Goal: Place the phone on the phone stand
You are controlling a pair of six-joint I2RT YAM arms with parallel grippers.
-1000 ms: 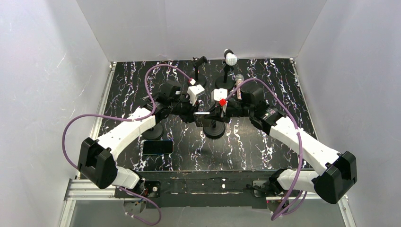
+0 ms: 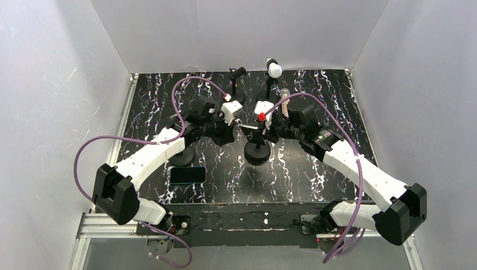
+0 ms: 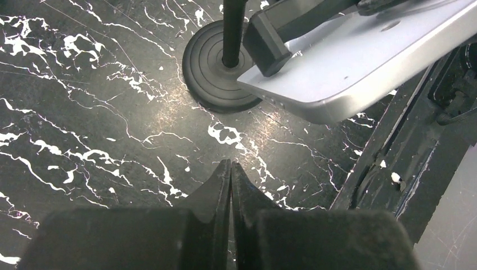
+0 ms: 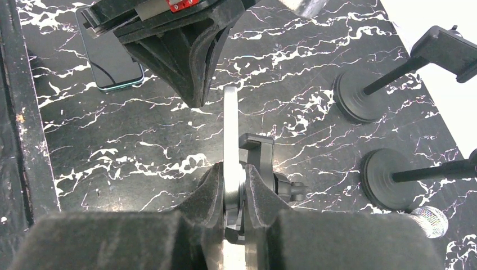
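The silver phone [image 4: 230, 121] stands edge-on, with my right gripper shut on it; from above only its pale edge [image 2: 248, 127] shows. The black phone stand [image 2: 257, 154] is under my right gripper. In the left wrist view, the stand's clamp [image 3: 269, 48] reaches over one edge of the phone [image 3: 320, 84], above the round base [image 3: 216, 76]. How firmly the clamp grips cannot be told. My left gripper is shut with nothing between its fingers, to the left of the stand and apart from it; the clamp lies outside its fingertips.
A second, dark phone [image 2: 188, 175] lies flat on the marble table near the front left. Another round base [image 2: 182, 158] is just behind it. At the back are a small stand [image 2: 237, 90] and a microphone stand [image 2: 274, 70]. The front middle is clear.
The clamp was right at my left gripper's fingers and is now apart from them. My left gripper missed the stand's clamp: its fingers closed without catching hold of it. My right gripper, the silver phone and the stand have shifted right, away from the left gripper.
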